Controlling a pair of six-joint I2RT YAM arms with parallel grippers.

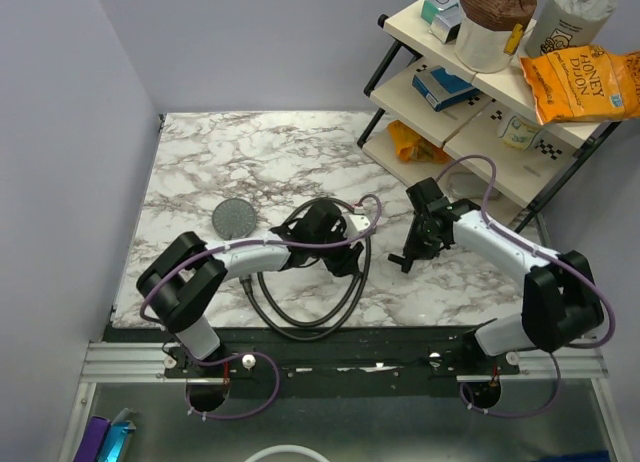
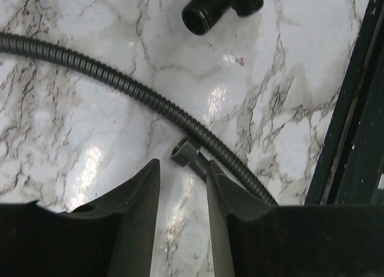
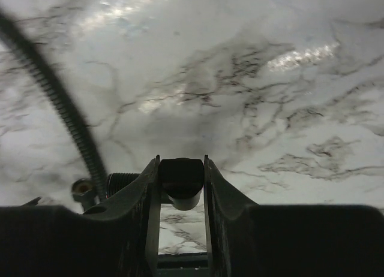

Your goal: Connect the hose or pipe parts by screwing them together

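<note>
A dark ribbed hose [image 1: 312,324] lies looped on the marble table, with a round grey shower head [image 1: 236,218] at its upper left. My left gripper hangs over the hose, part open; a hex-nutted hose end [image 2: 186,151] shows just beyond its fingertips, with nothing visibly held. My right gripper is shut on a black tubular fitting [image 3: 181,176], right of the hose loops in the top view. That fitting also shows near the top of the left wrist view.
A three-tier white shelf [image 1: 413,107] with boxes, bags and containers fills the back right. The back left of the table is clear. The dark front edge [image 1: 300,347] runs just below the hose.
</note>
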